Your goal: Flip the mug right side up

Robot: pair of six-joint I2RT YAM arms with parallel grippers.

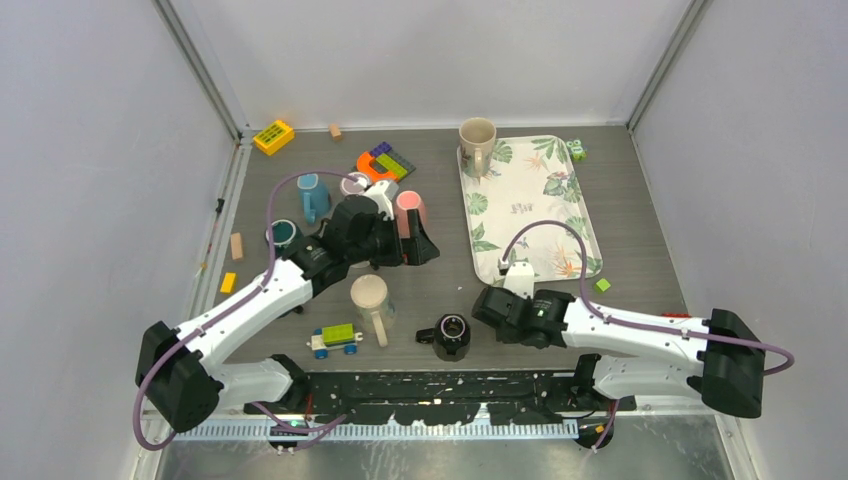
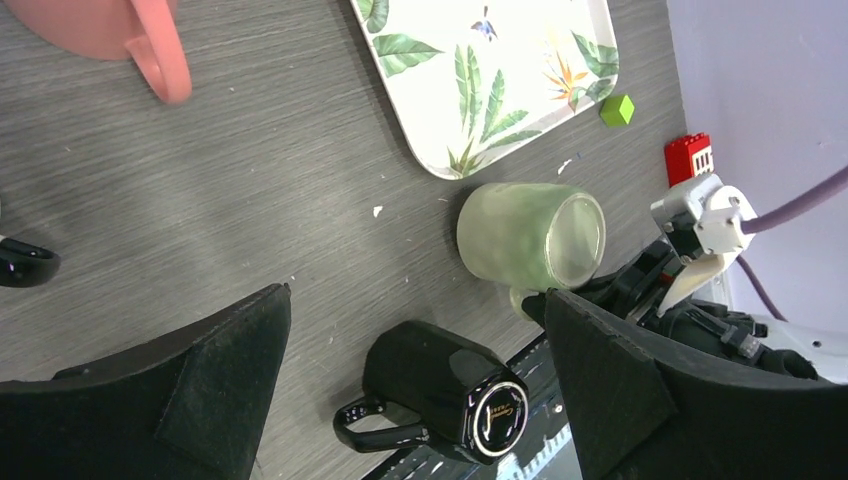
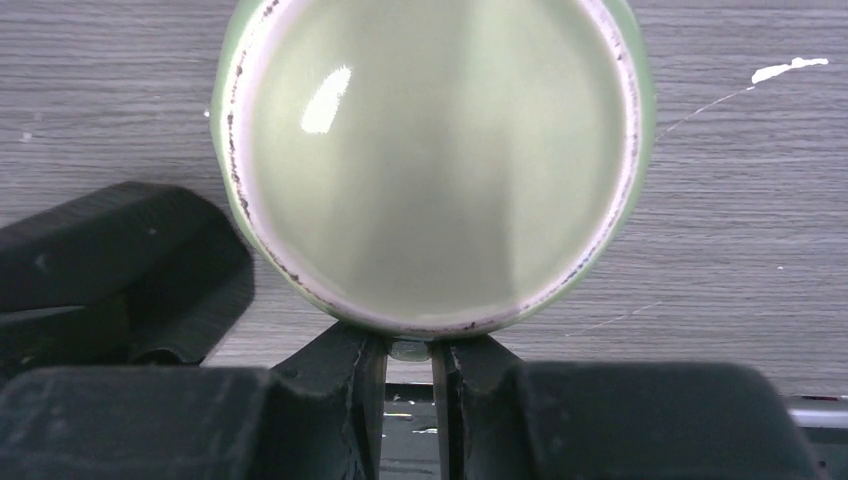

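Note:
A pale green mug stands just below the tray in the left wrist view; from above, my right arm hides it. My right gripper is shut on it at the lower edge, with the mug's upturned base filling much of the right wrist view. My left gripper hangs open over the middle left, near a pink mug. A black mug lies near the front edge, left of the right gripper, its handle pointing left.
A patterned tray holds a tall beige mug. A cream mug, blue mug, toy cart and several blocks crowd the left. A red brick lies at the right edge.

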